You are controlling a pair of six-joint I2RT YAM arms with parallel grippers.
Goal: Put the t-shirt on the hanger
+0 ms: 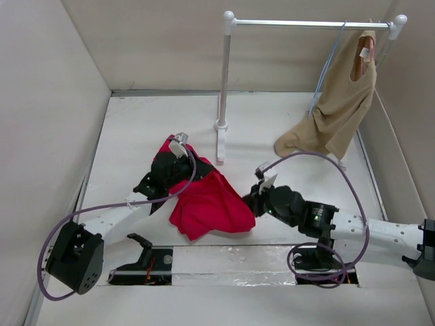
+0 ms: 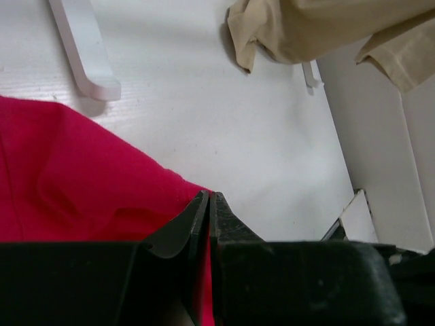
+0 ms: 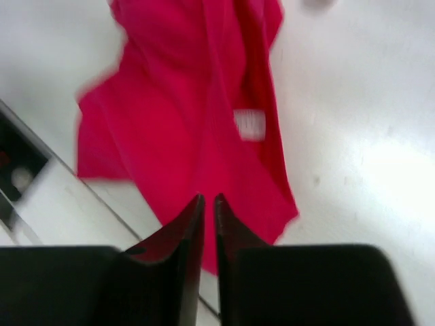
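A red t-shirt (image 1: 211, 210) lies crumpled on the white floor between both arms. Over it my left gripper (image 1: 204, 170) is shut; in the left wrist view its fingertips (image 2: 202, 204) meet at a fold of the cloth, and whether fabric is pinched is unclear. My right gripper (image 1: 250, 200) is shut at the shirt's right edge; the right wrist view is blurred, with red cloth (image 3: 177, 129) around and beyond the fingers. A blue hanger (image 1: 323, 71) hangs on the rack's rail (image 1: 285, 25).
A tan garment (image 1: 333, 115) hangs at the right of the rack, its lower part reaching the floor. The rack's post (image 1: 224, 81) and foot (image 1: 221, 146) stand behind the red shirt. Bare floor lies left of the shirt and between it and the tan garment.
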